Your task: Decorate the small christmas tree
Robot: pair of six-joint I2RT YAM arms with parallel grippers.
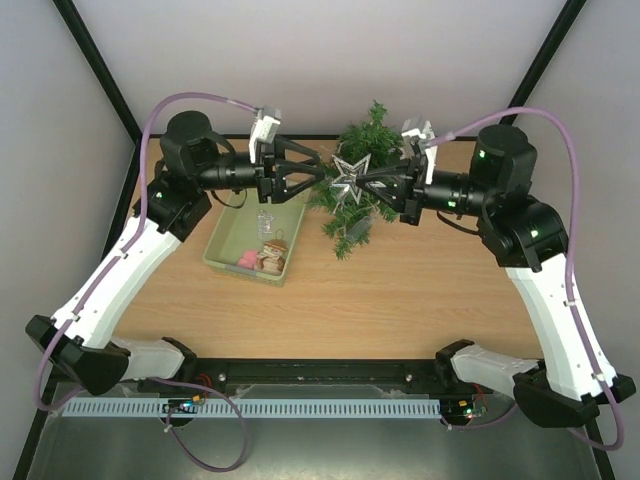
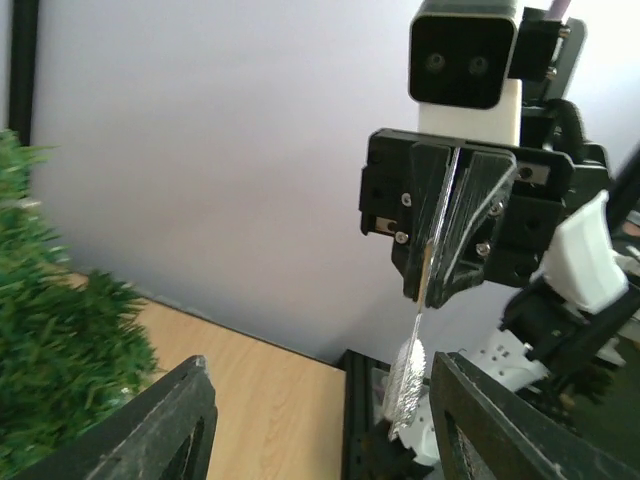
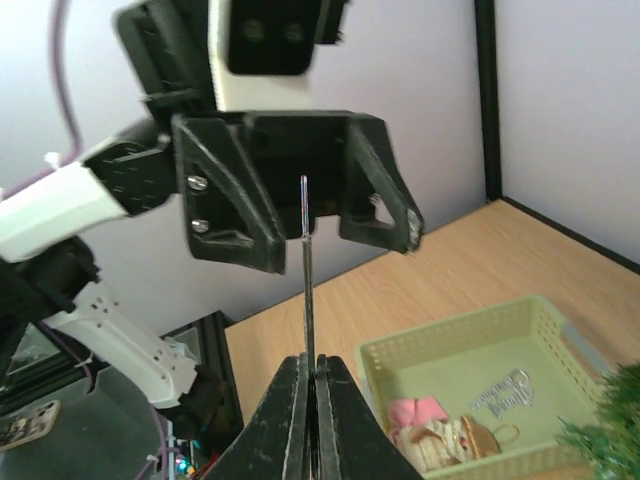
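My right gripper [image 1: 360, 183] holds a silver star ornament [image 1: 347, 172] over the green tree [image 1: 369, 129]; in the right wrist view it is shut on the star, seen edge-on as a thin upright strip. My left gripper [image 1: 316, 168] faces it at close range, fingers open with nothing between them; in the left wrist view the thin edge of the star stands just beyond those fingers, at the right gripper. The tree also fills the left side of the left wrist view.
A pale green basket [image 1: 222, 250] left of the tree holds a pink item [image 1: 249, 259], brown ornaments and a silver lettering ornament. The front and right of the wooden table [image 1: 410, 300] are clear.
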